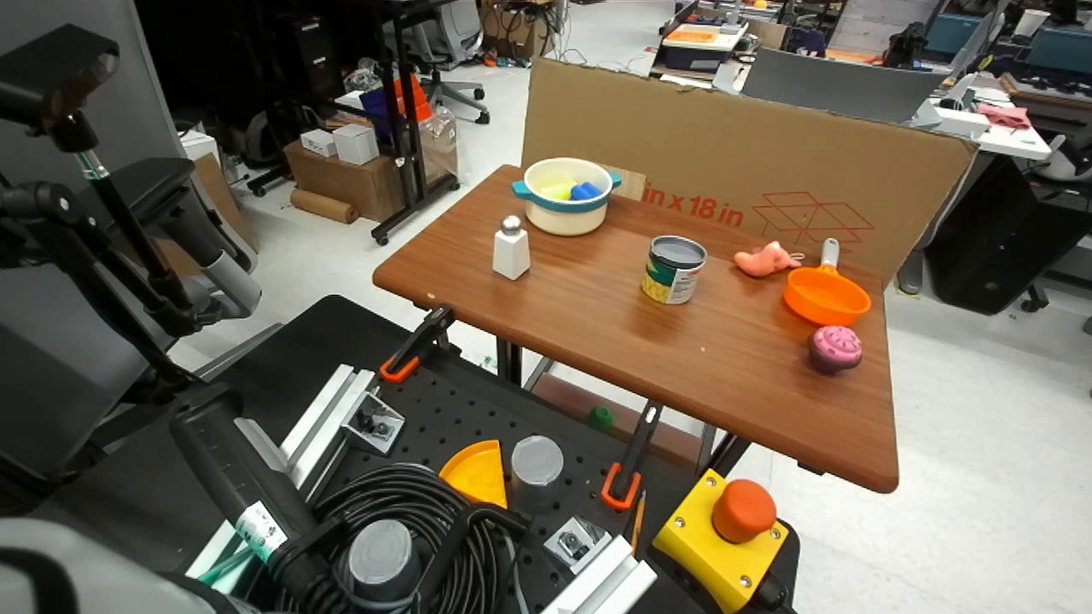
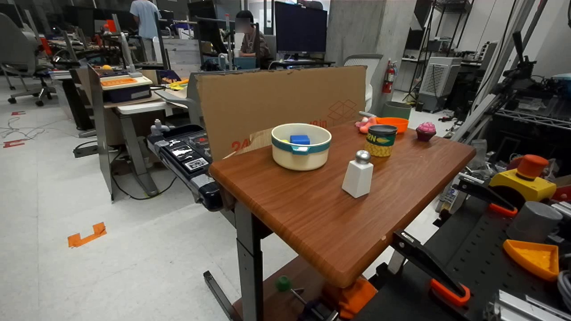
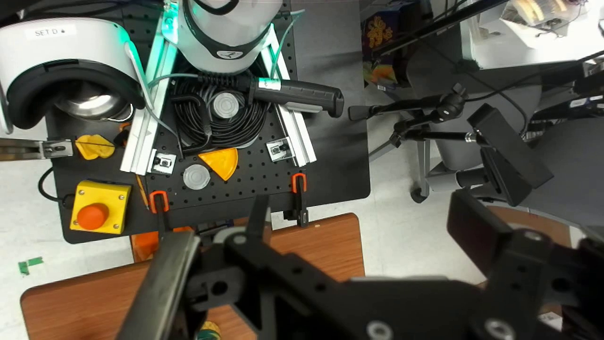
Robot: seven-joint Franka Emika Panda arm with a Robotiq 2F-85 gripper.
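Observation:
Only the wrist view shows my gripper; its dark fingers stand wide apart with nothing between them. On the wooden table are a cream pot (image 1: 568, 210) with blue and yellow things inside, a white shaker (image 1: 511, 249) with a metal top, and a corn can (image 1: 673, 270). Farther right lie a pink-orange toy (image 1: 768, 260), an orange pan (image 1: 827, 296) with a grey handle, and a pink-topped cupcake (image 1: 834, 349). From the wrist, a bit of the can (image 3: 209, 331) peeks out at the bottom edge, and the other tabletop things are hidden or out of frame.
A cardboard panel (image 1: 717, 153) stands along the table's back edge. Clamps (image 1: 635, 457) grip the black bench's edge next to the table. The black pegboard bench (image 1: 409, 450) carries coiled cable, a yellow wedge (image 1: 477, 472) and a red-topped yellow button box (image 1: 723, 539). The table's front middle is bare.

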